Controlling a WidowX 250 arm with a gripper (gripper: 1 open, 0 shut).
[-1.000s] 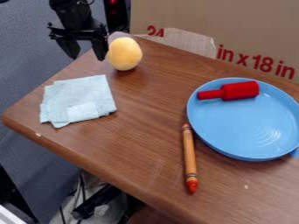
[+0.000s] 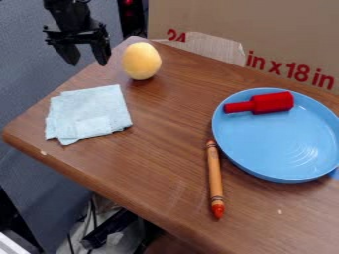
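My black gripper point(image 2: 87, 54) hangs at the top left, above the far left edge of the table, pointing down with its fingers apart and nothing visible between them. To its right sits a yellow egg-shaped object point(image 2: 142, 61). Below it a folded light blue cloth point(image 2: 89, 113) lies on the wooden table. A blue plate point(image 2: 276, 147) on the right holds a red cylinder point(image 2: 272, 103) with a narrower handle. An orange crayon point(image 2: 215, 182) lies left of the plate.
A cardboard box point(image 2: 259, 35) stands along the back. The middle of the table point(image 2: 159, 159) is clear. The table's left edge drops to a grey floor area.
Over the last second my gripper has shifted slightly to the left. The objects on the table have not moved.
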